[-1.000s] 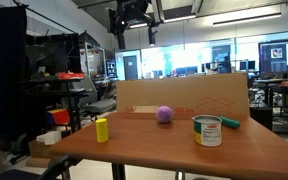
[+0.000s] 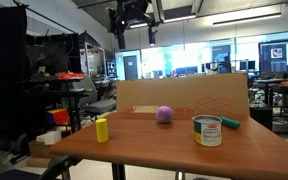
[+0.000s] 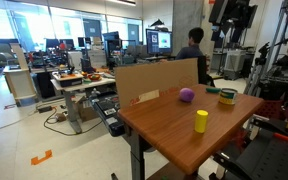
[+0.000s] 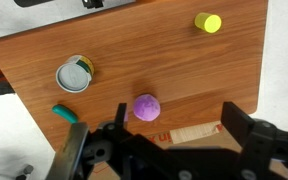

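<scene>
My gripper (image 2: pixel 136 40) hangs high above the wooden table (image 2: pixel 149 150), its fingers wide apart and nothing between them. Below, a purple ball (image 4: pixel 146 107) shows near the middle of the wrist view. A short yellow cylinder (image 2: pixel 102 130) stands upright at the table's left in exterior view 1. Toward the right is a silver-lidded can (image 2: pixel 207 130) with a coloured label. Behind it lies a small green object (image 4: pixel 64 113). All of these are well clear of the gripper.
A cardboard panel (image 2: pixel 189 95) stands upright along the table's back edge. Near it lies a pale flat piece (image 4: pixel 191 133). Much of the tabletop between the objects is bare. A person (image 3: pixel 191 48) is in the background.
</scene>
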